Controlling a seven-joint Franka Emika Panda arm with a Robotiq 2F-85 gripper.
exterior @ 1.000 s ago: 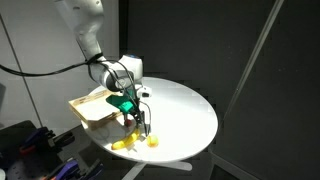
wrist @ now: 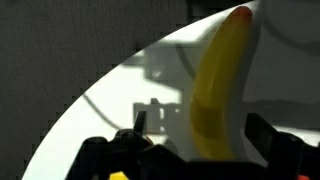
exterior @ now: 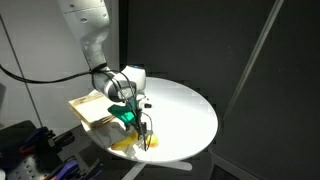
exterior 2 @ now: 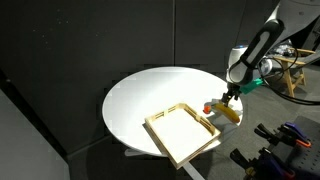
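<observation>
A yellow banana-like item (wrist: pixel 213 95) with a reddish-brown tip lies on the white round table (exterior 2: pixel 125 105). It runs lengthwise between the spread fingers of my gripper in the wrist view. Both black fingers stand apart from it, one on each side, so the fingers are open and empty. From the second exterior view, the gripper (exterior 2: pixel 229 100) is low over the yellow item (exterior 2: pixel 230 114). In the first exterior view the arm partly covers this yellow item (exterior: pixel 123 142).
A shallow wooden tray (exterior 2: pixel 182 130) stands on the table close by. Beside the gripper is a small red object (exterior 2: pixel 207 107). Another yellow-orange object (exterior: pixel 153 141) lies near the table's front edge. The table's far side is clear.
The gripper has come down closer to the table over the last second, over the yellow item, which is now more covered by the arm. The tray and other objects look unmoved.
</observation>
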